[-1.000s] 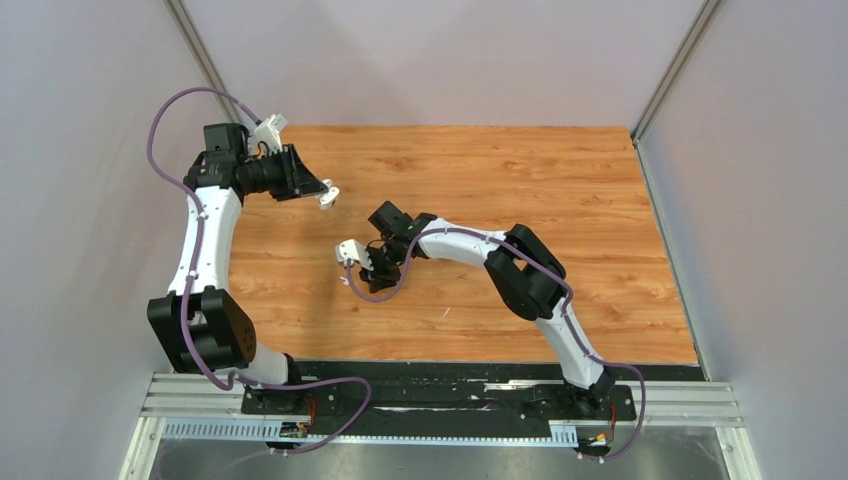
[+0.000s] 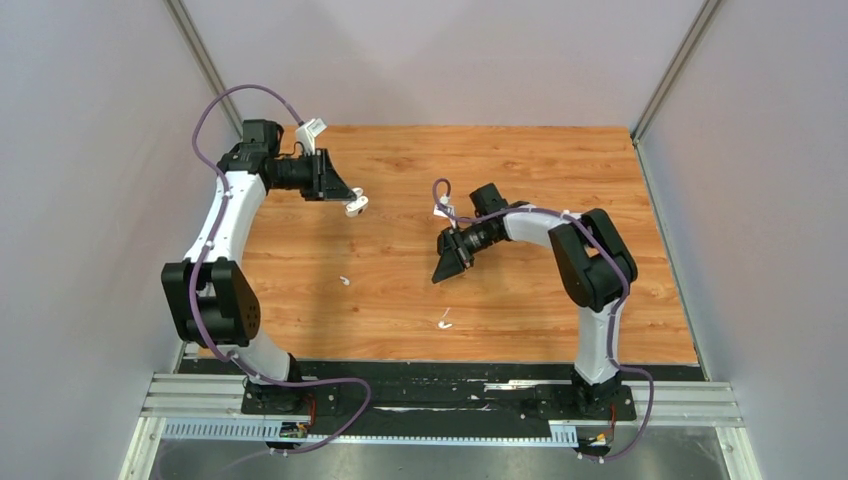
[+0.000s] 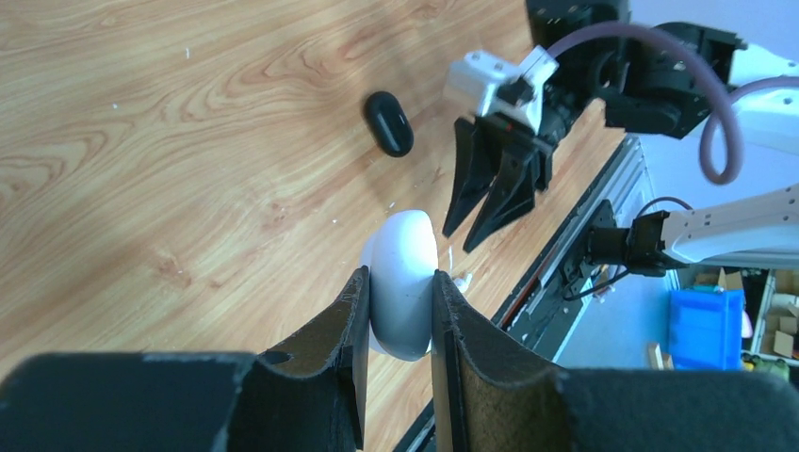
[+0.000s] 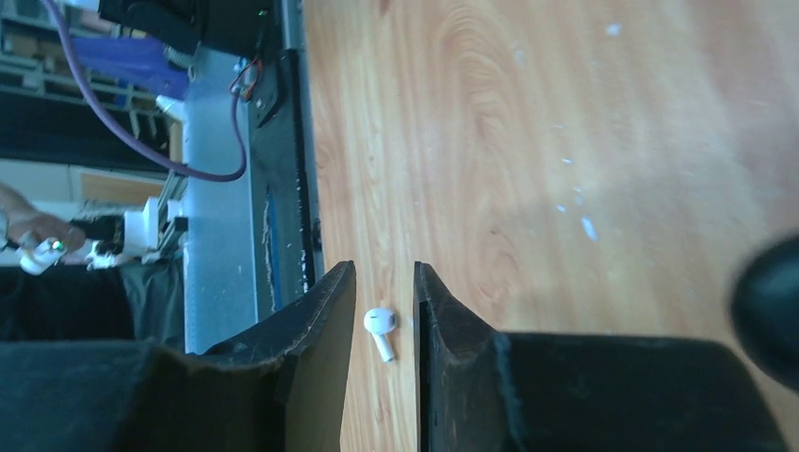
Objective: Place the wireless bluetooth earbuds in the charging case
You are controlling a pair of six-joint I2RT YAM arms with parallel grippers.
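Note:
The white charging case is held aloft in my left gripper, whose fingers pinch its sides in the left wrist view. Two white earbuds lie on the wood: one left of centre, the other near the front. My right gripper is open over the middle of the table, with a gap between its fingertips and nothing held.
A dark oblong object lies on the wood near the right gripper, blurred at the edge of the right wrist view. The wooden table is otherwise largely clear at the back and sides.
My left gripper and case have moved right. The right arm has swung back and rightward from beside the left earbud, uncovering it; the front earbud has newly appeared on the wood.

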